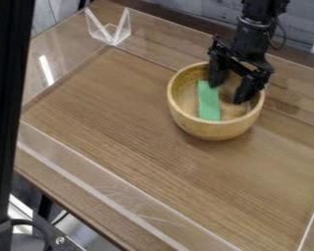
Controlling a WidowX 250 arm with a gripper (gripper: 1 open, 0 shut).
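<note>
My black gripper (pixel 235 74) reaches down from the top right into a tan wooden bowl (pixel 188 120) right of the table's middle, its open fingers over the bowl's back and right part. A green block (pixel 207 103) lies in the left part of the bowl, beside the gripper. Part of the bowl's interior is hidden behind the fingers.
The wooden table (pixel 114 137) is clear to the left and front of the bowl. A clear angular object (pixel 109 27) stands at the back left. Dark equipment runs along the left edge.
</note>
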